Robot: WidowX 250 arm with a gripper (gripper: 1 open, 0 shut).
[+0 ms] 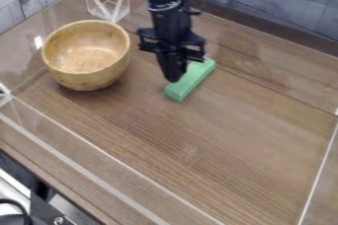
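My gripper (172, 71) is shut, its dark tip low at the left end of a green block (189, 82), between it and the bowl. Whether the tip touches the block I cannot tell. The block lies flat and diagonal on the wooden table (199, 160). Nothing shows between the fingers.
A wide wooden bowl (85, 55) stands at the left. The front and right of the table are clear. The table's edge and some cables show at the lower left.
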